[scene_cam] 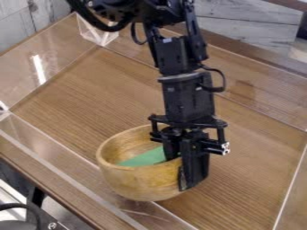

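Note:
A yellow-tan wooden bowl [129, 183] sits low in the centre, holding a green object [146, 156]. My black gripper [186, 168] reaches down over the bowl's right side, its fingers shut on the bowl's wall. The fingertips are partly hidden by the bowl and the gripper body, and the bowl's right part is covered by them.
The wooden tabletop [84, 108] is clear to the left and right. Clear plastic edging runs along the left and right sides. A clear object [99, 22] stands at the back left, and a black cable lies at the bottom left corner.

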